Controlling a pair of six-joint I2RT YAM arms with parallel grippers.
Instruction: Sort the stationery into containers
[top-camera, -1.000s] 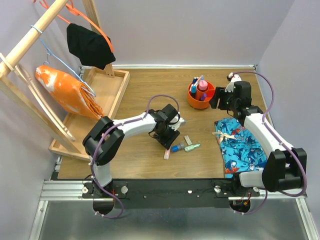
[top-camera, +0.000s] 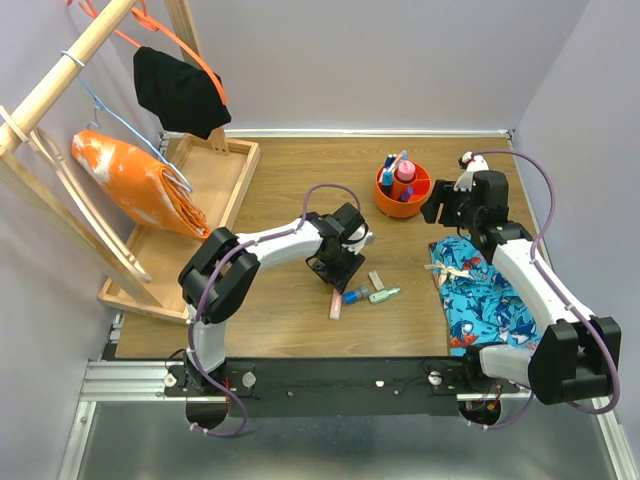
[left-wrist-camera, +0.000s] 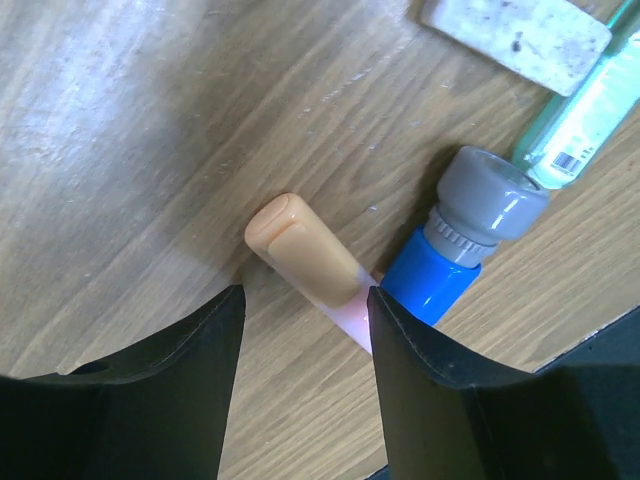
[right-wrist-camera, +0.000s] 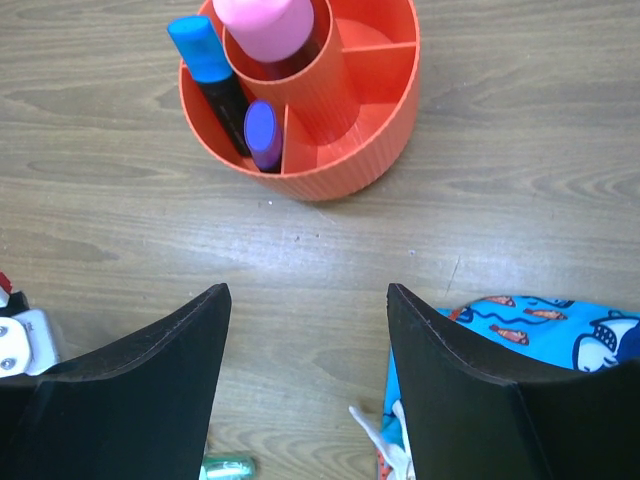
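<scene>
A peach-and-pink stick (left-wrist-camera: 312, 256) lies on the table, with my left gripper just over it. That gripper stands part open; nothing is held, and one fingertip overlaps the stick's edge in view. Close by are a blue bottle with a clear grey cap (left-wrist-camera: 460, 228), a teal tube (left-wrist-camera: 582, 125) and a pale grey block (left-wrist-camera: 520, 38). The orange divided container (right-wrist-camera: 345, 175) holds several pens and a pink-topped item (right-wrist-camera: 268, 25). My right gripper hangs over bare table near the container, fingers apart and empty.
A blue patterned cloth (top-camera: 485, 290) with a pale tie covers the table's right side. On the left stands a wooden rack (top-camera: 235, 175) with an orange bag (top-camera: 135, 180) and a black cloth (top-camera: 180, 92) hanging. Bare table lies between rack and container.
My left gripper has shifted slightly right and toward the back, over the stick. The right arm has moved only a little. The stationery lies essentially where it was.
</scene>
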